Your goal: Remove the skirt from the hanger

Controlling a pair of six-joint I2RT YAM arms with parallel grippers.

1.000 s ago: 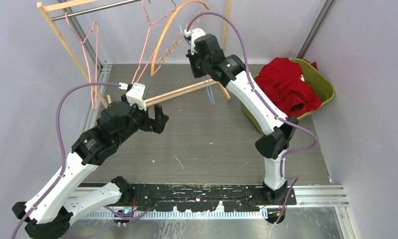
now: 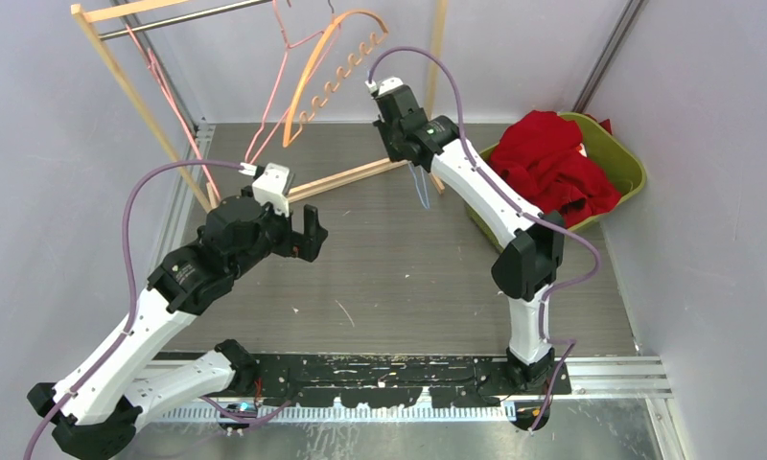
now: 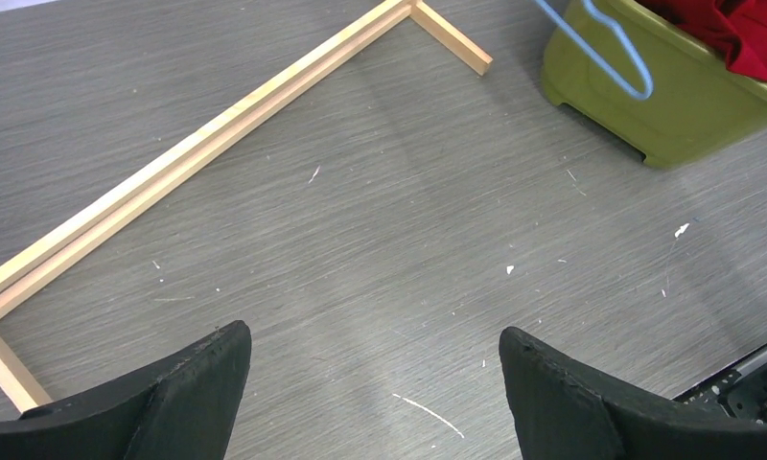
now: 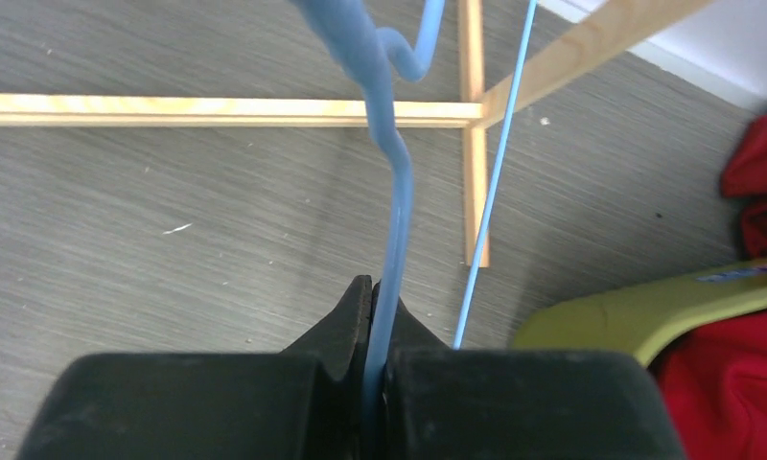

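Red cloth (image 2: 555, 168), probably the skirt, lies heaped in the green basket at the right. A blue hanger (image 4: 396, 192) runs down between the fingers of my right gripper, which is shut on it. From above, only a small part of the blue hanger (image 2: 420, 188) shows below the right gripper, and no cloth hangs from it. My left gripper (image 2: 308, 235) stands open over the bare floor, to the left of the middle. Between its fingers in the left wrist view there is only floor.
The green basket (image 2: 617, 158) stands by the right wall. A wooden rack with a metal rail (image 2: 202, 13) is at the back left. On it hang pink hangers (image 2: 276, 86) and an orange hanger (image 2: 308, 72). The middle floor (image 2: 389, 278) is clear.
My right gripper has moved a little toward the front and right with the blue hanger. The left arm has shifted only slightly. The pink and orange hangers have swung.
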